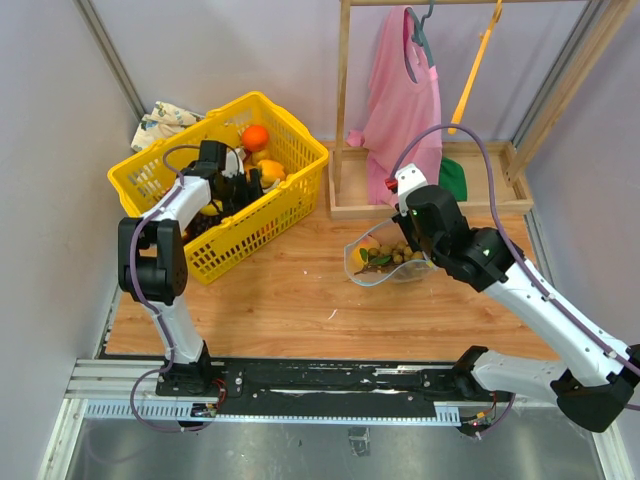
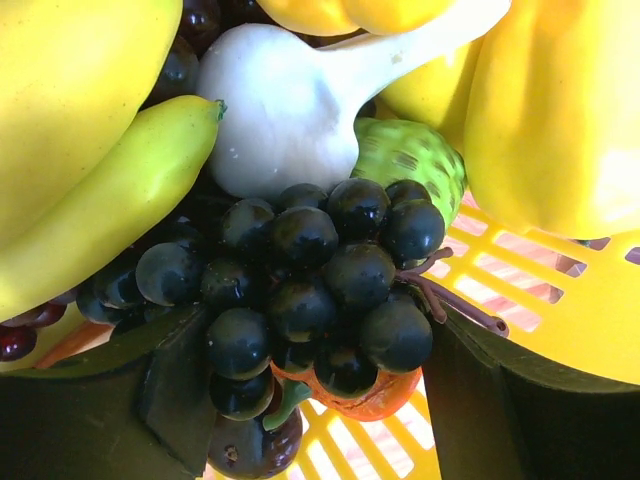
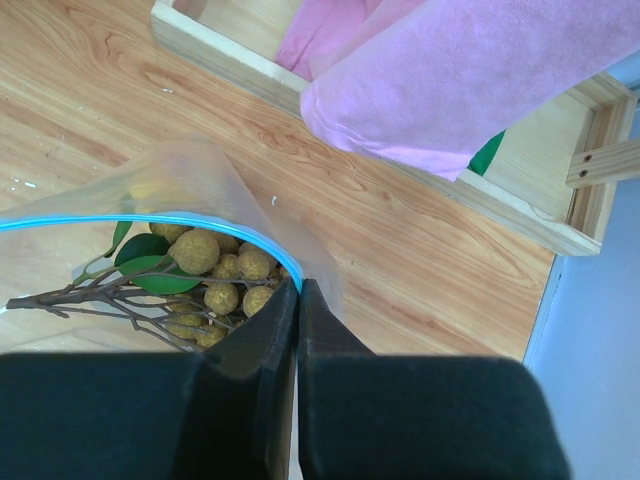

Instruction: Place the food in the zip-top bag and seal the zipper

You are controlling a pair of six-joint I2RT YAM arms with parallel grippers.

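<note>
In the left wrist view, a bunch of dark grapes [image 2: 300, 240] lies between the spread fingers of my left gripper. The grapes reach close to both fingers; firm contact cannot be made out. That gripper is down inside the yellow basket [image 1: 255, 235]. On the table stands a clear zip top bag [image 1: 372, 277], its mouth gaping, with a branch of brown longan-like fruit [image 3: 195, 251] and something orange-yellow [image 1: 361, 254] inside. My right gripper is shut on the bag's blue-edged rim [image 3: 180, 217] at one end.
Around the grapes in the basket are a white garlic-like piece [image 2: 275, 110], a yellow pepper [image 2: 555, 120], a banana-like fruit [image 2: 120, 190] and a green knobbly fruit [image 2: 410, 165]. A wooden rack [image 1: 365, 211] with a pink garment [image 1: 405, 105] stands behind the bag. Front table is clear.
</note>
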